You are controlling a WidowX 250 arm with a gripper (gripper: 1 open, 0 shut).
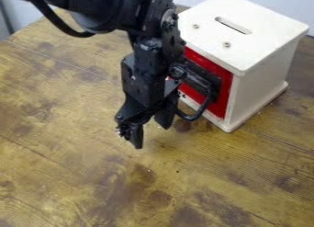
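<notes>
My gripper (149, 122) hangs over the wooden table, just left of a white box (252, 56) with a slot and screws in its top. Its fingers are apart, with nothing seen between them. The red front panel (218, 100) of the box is partly hidden behind the arm and the black gripper body.
The wooden table (68, 153) is bare to the left and in the foreground. The box takes up the upper right. A pale wall edge shows behind the table at the top.
</notes>
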